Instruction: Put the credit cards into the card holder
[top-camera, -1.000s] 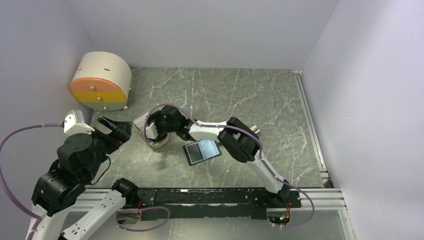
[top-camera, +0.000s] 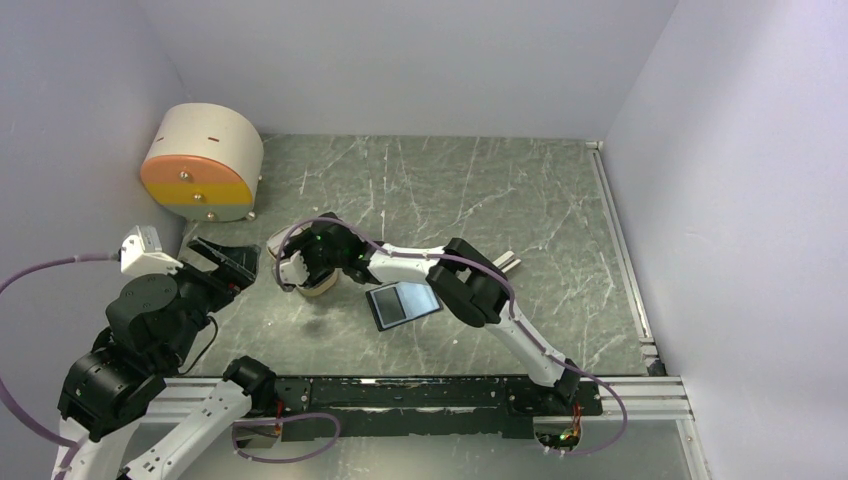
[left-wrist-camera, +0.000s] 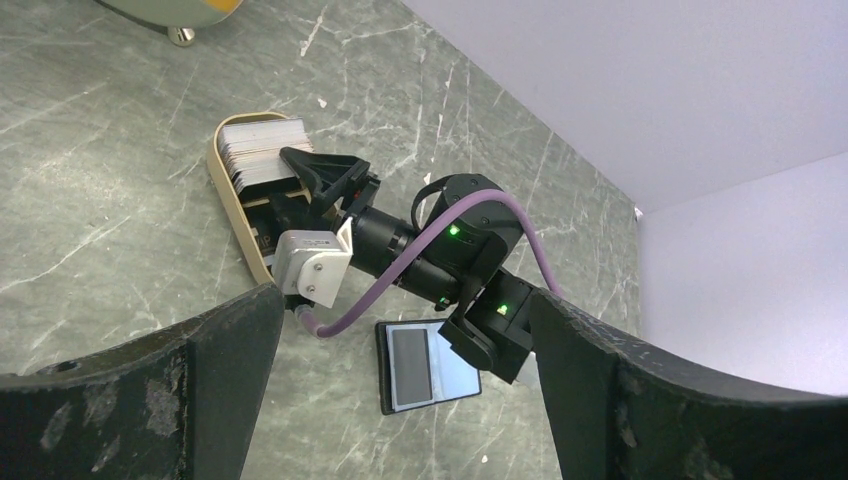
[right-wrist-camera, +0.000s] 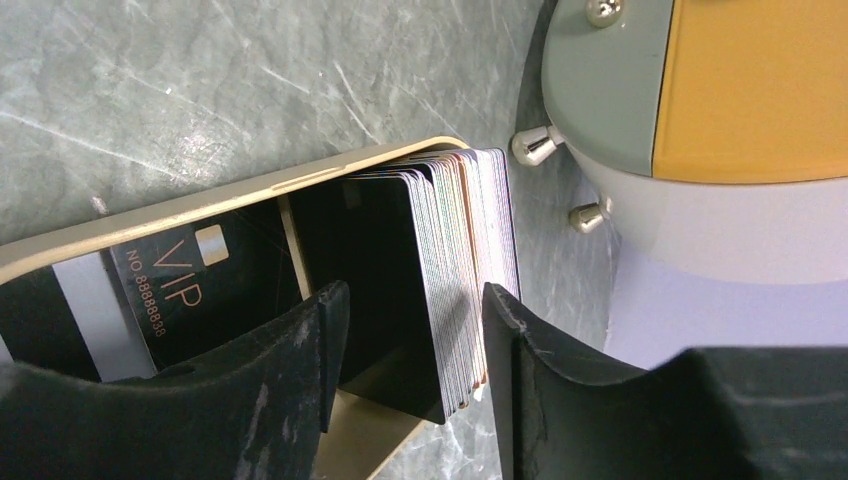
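Note:
A beige box holds a tight stack of cards at one end and dark cards, one marked VIP. My right gripper is over it, part open, its fingertips at the stack's near part. The flat black case with a pale panel, likely the card holder, lies on the table below the right arm. My left gripper hangs open at the left, nothing between its fingers.
A rounded cabinet with coloured drawers stands at the back left. Pale thin strips lie right of the right arm. The back and right of the marble table are otherwise clear.
The right arm has shifted slightly left and toward the front over the box. The left arm has moved very slightly.

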